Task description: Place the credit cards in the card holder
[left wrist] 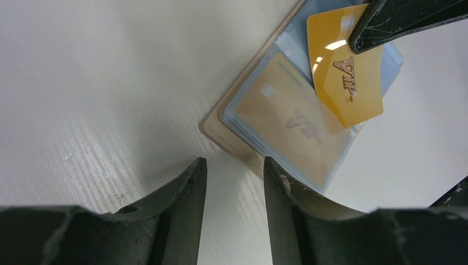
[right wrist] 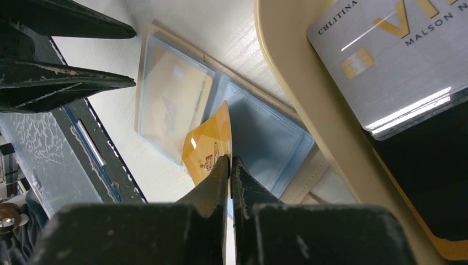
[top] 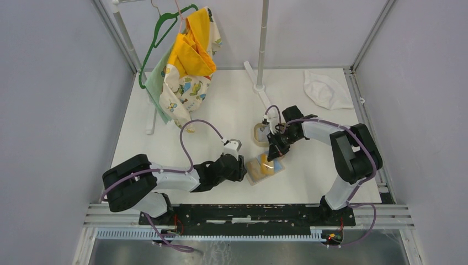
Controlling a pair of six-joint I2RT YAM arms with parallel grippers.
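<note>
In the top view the card holder [top: 255,172] lies open on the table, with clear pockets on a tan cover. One pocket [left wrist: 292,118] has a pale gold card showing through its film. A gold VIP card [left wrist: 353,83] stands tilted over the holder's middle, its lower edge at the pocket; whether that edge is inside cannot be told. My right gripper is shut on this card's upper part. At the holder's left edge, my left gripper stands open, its fingers [left wrist: 193,182] either side of the cover's corner without visibly gripping it.
A tan tray [right wrist: 298,91] sits just behind the holder, holding a silver card [right wrist: 386,61] and a black card [right wrist: 425,160]. A white cloth [top: 327,90] lies at the back right. Clothes [top: 190,61] hang at the back left. Free table lies left of the holder.
</note>
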